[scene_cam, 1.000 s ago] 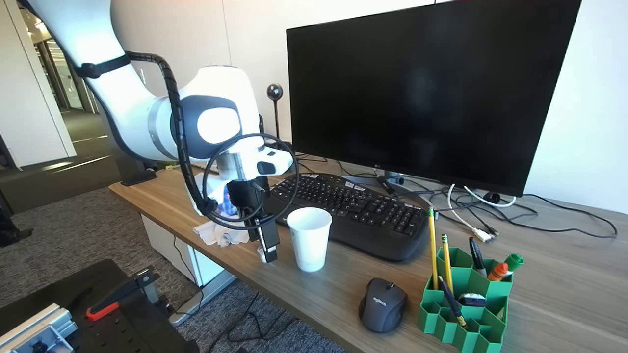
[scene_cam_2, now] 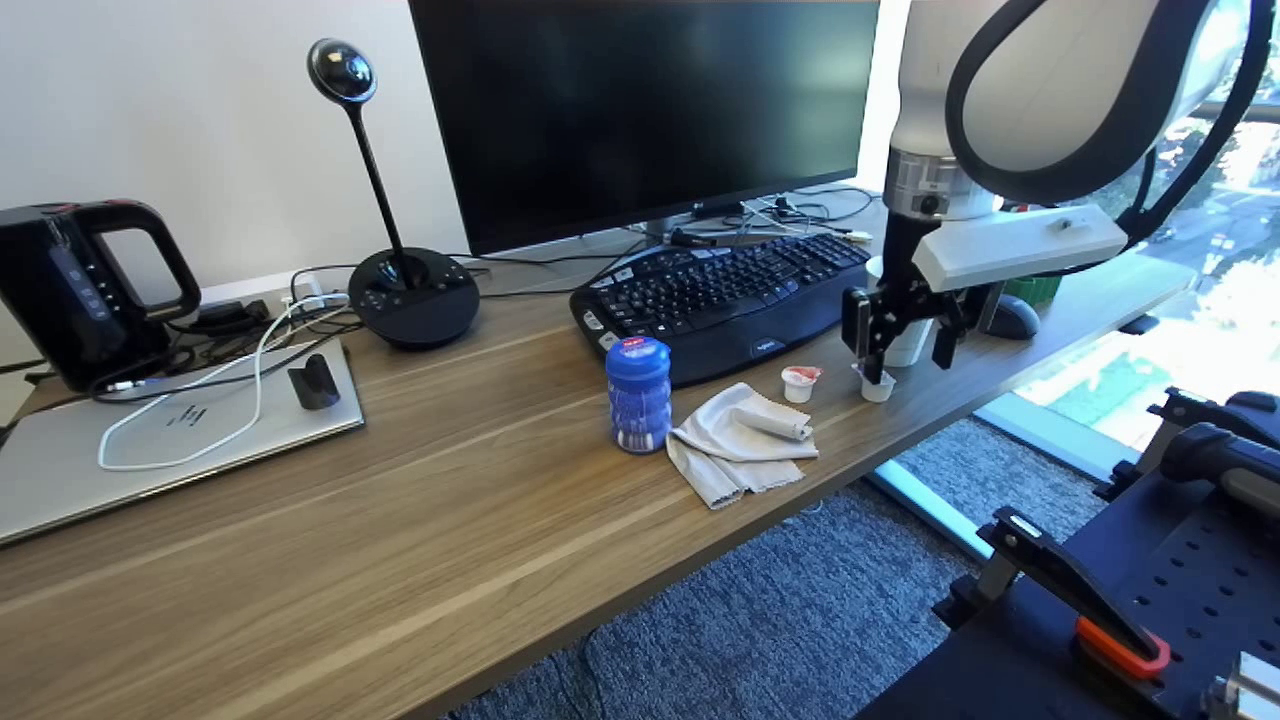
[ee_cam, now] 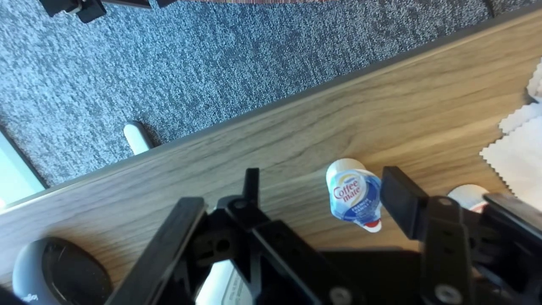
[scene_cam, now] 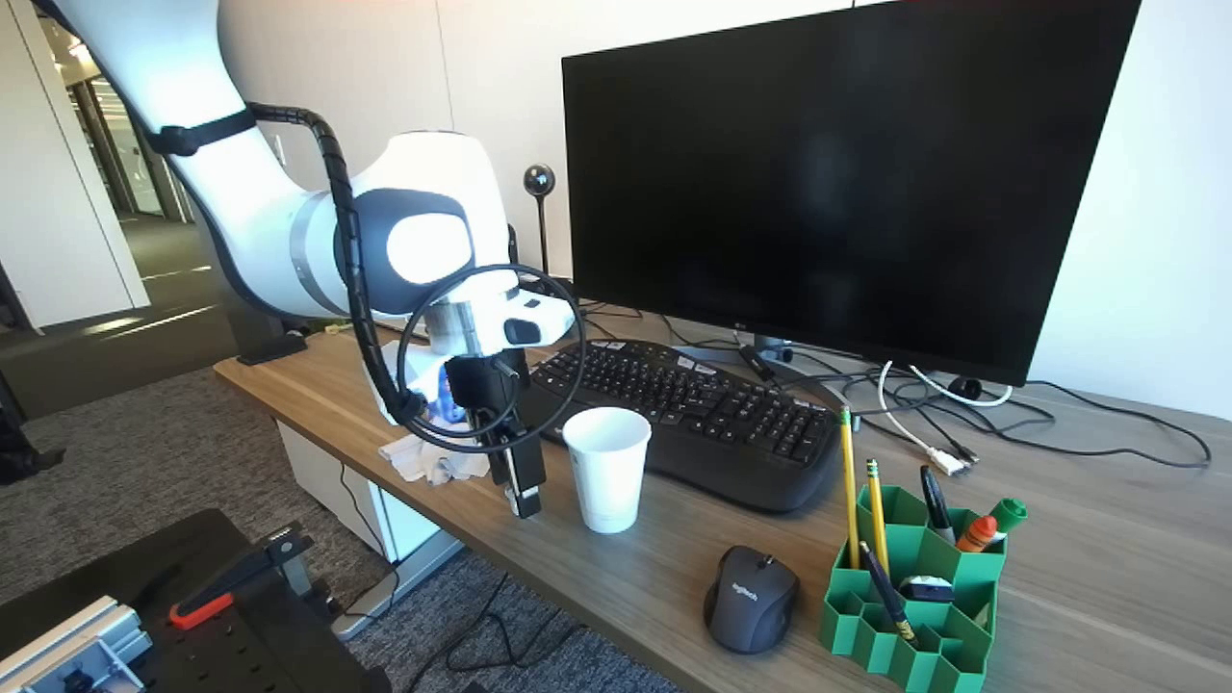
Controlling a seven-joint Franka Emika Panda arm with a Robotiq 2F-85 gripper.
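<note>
A small Coffee mate creamer cup (ee_cam: 354,195) with a blue printed lid stands on the desk, close to the right finger in the wrist view. My gripper is part open, its fingers apart, the creamer lying toward one side of the gap. In exterior view 2 the gripper (scene_cam_2: 902,341) hangs low over this creamer (scene_cam_2: 878,386), which shows below the fingers. A white paper cup (scene_cam: 608,470) stands upright beside my gripper (scene_cam: 522,485) in exterior view 1. Whether a finger touches the creamer cannot be made out.
A second creamer (scene_cam_2: 800,383), a crumpled cloth (scene_cam_2: 741,442) and a blue bottle (scene_cam_2: 639,394) lie to one side. A keyboard (scene_cam: 699,416) is behind, a mouse (scene_cam: 752,599) and green pen holder (scene_cam: 912,647) to the right. The desk's front edge is close.
The visible fingertip has shifted slightly in exterior view 1, and the white bit beside it shows less now. The arm and paper cup look unmoved.
</note>
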